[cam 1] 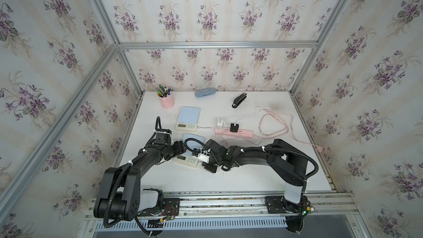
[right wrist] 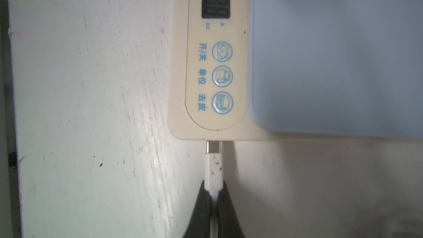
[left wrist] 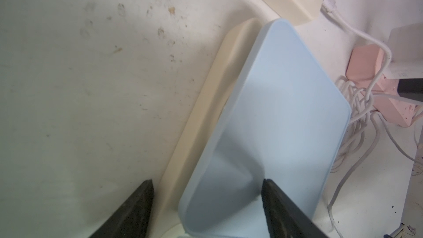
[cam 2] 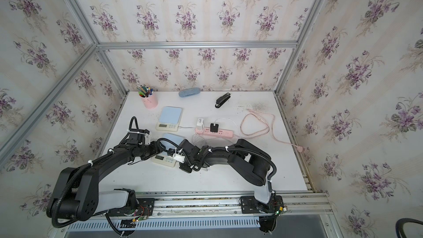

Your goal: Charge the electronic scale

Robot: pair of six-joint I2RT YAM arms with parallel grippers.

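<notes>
The near electronic scale (right wrist: 240, 123) has a cream body, a blue pan and a lit display reading zeros. My right gripper is shut on the white charging plug (right wrist: 213, 169) at its cable end. The plug's metal tip points at the scale's side edge and meets it; how far it goes in cannot be told. My left gripper is open at the scale's opposite side, its fingers (left wrist: 136, 207) apart with the scale's edge and pan corner between them. Whether they touch it is unclear.
Behind stands a second scale (cam 1: 188, 116) with a white cable (left wrist: 348, 24) in its side. A pink power strip (cam 1: 242, 133) with a white adapter (cam 1: 219, 123) and a black adapter (cam 1: 234, 127) lies to the right, amid loose cables. The front table strip is clear.
</notes>
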